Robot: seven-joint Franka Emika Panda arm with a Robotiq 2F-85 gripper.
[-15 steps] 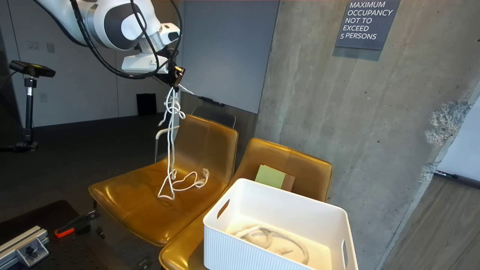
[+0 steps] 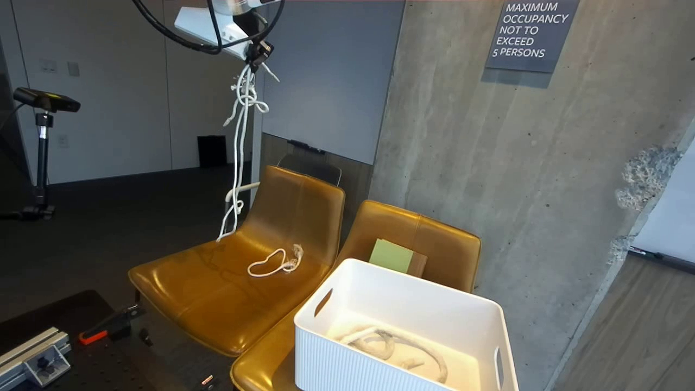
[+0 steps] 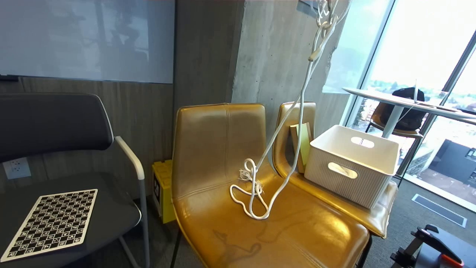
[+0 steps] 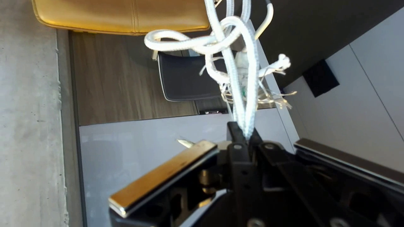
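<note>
High above the left tan chair, my gripper is shut on a white rope. Close up in the wrist view, the gripper pinches two strands of the rope, with a loose knot and frayed ends beyond the fingertips. Long strands hang down toward the chair seat. In the second exterior view the hanging rope loops low in front of that chair; the gripper is out of frame there. A short frayed rope piece lies on the seat.
A white bin with rope pieces inside stands on the right tan chair, a green block behind it. A grey chair holds a patterned board. Open air surrounds the hanging rope.
My gripper has risen with the rope. The lower strands, which rested on the seat, now hang higher and farther left, apart from the short piece on the seat.
</note>
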